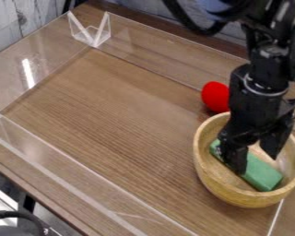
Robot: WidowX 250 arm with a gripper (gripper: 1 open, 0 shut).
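My gripper (246, 136) is a dark assembly at the right, hanging low over a round wooden bowl (212, 184). Its two fingers stand apart above a long green object (254, 172) lying in the bowl, which they partly hide. A red round object (216, 95) sits behind the bowl, left of the arm.
The wooden tabletop (88, 120) is mostly clear in the middle and left. A small white wire-like object (91, 28) stands at the back left. A wall or edge runs along the back right.
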